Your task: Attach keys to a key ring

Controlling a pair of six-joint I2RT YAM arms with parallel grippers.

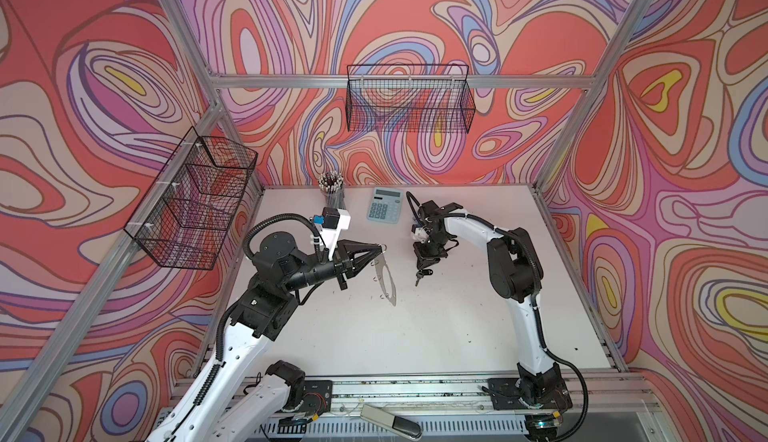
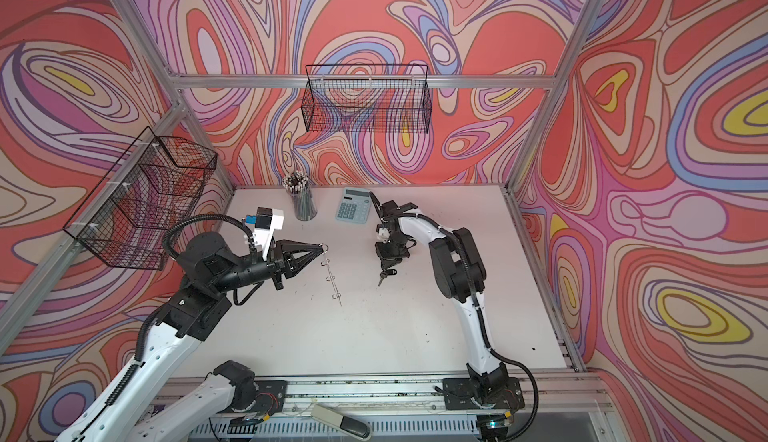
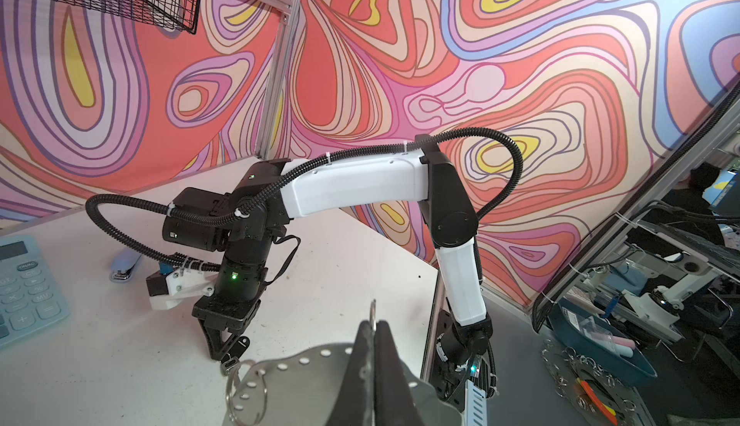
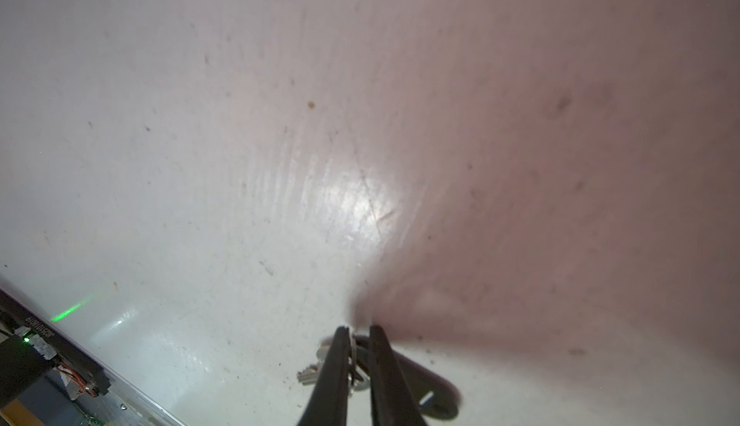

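A thin metal plate (image 1: 387,282) with small rings along its edges hangs from my left gripper (image 1: 381,248), which is shut on a small ring at its top. In the left wrist view the tip of that ring (image 3: 373,314) pokes up above the black fingers, with the perforated plate (image 3: 296,372) beyond. The bunch of keys (image 1: 424,272) lies on the white table; its parts are a silver key (image 4: 308,375) and a dark key head (image 4: 439,403). Right over it, my right gripper points down, fingers narrowly apart, a thin metal piece showing between them.
Behind stand a calculator (image 1: 385,205), a cup of thin sticks (image 2: 302,200) and a small blue stapler-like thing (image 3: 125,264). Wire baskets (image 1: 409,106) hang on the frame. The front and right of the table are clear.
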